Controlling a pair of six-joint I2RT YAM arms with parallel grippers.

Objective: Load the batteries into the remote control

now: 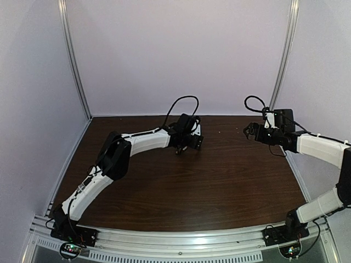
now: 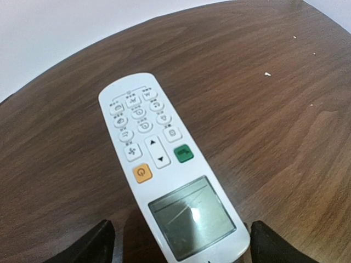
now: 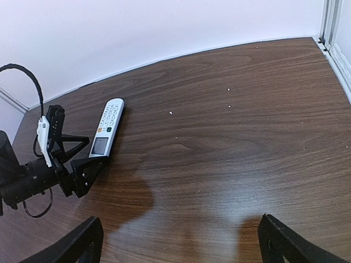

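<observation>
The white remote control lies face up on the wooden table, keypad and screen showing; in the right wrist view the remote [image 3: 107, 123] stands at the back left. My left gripper is part open around the screen end of the remote, one finger beside each long side, low at the table. In the top view that gripper [image 1: 192, 143] largely covers the remote. My right gripper hangs open over the right side of the table, nothing between its fingers.
The dark wooden table [image 1: 192, 197] is clear in front and to the right. Pale walls and metal rails enclose it at the back and sides. A few small white specks lie on the tabletop.
</observation>
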